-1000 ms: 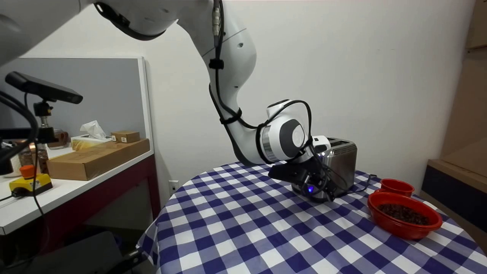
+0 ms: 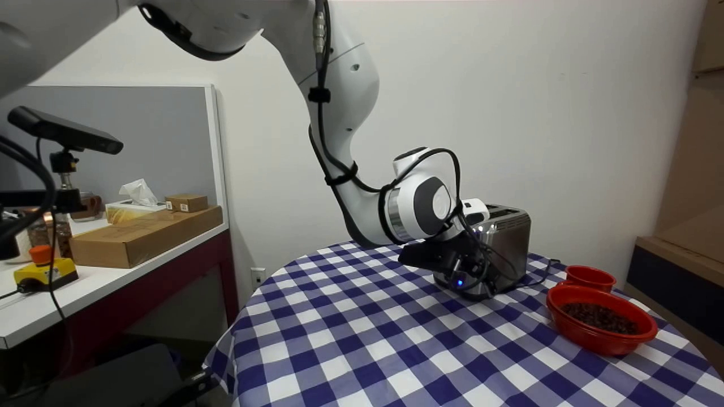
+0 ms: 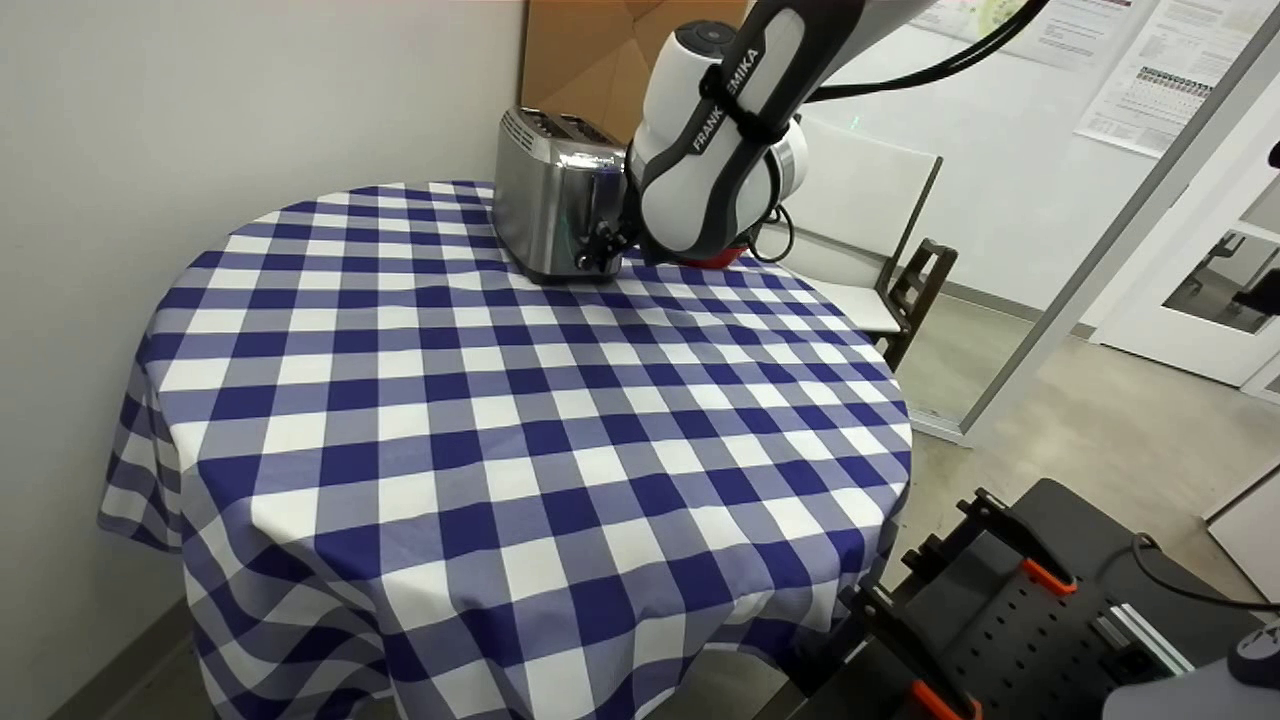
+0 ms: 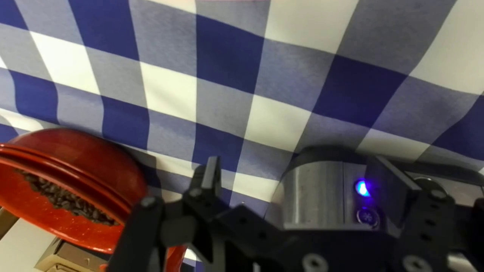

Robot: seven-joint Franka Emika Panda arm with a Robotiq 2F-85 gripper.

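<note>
A shiny metal toaster [image 2: 513, 237] stands upright at the back of the checkered table, with slots on top. My gripper is at its front end, low and near the tabletop. In the wrist view the two fingers are wide apart, so it is open. Its right finger [image 4: 391, 188] overlaps the toaster's control panel, right beside a glowing blue button [image 4: 362, 188]; whether it touches the panel I cannot tell. The left finger [image 4: 210, 174] appears over the tablecloth, beside the toaster's rounded metal edge [image 4: 313, 190]. Nothing shows gripped between them.
A red bowl [image 2: 577, 333] with dark beans or pellets sits to the toaster's right, and a smaller red container [image 2: 590, 277] is behind it. The toaster's cord [image 2: 543, 277] lies on the cloth. The front and middle of the table [image 3: 504, 480] are clear.
The arm has shifted only very slightly to the left at the toaster's front. Toaster and red bowls stand where they were.
</note>
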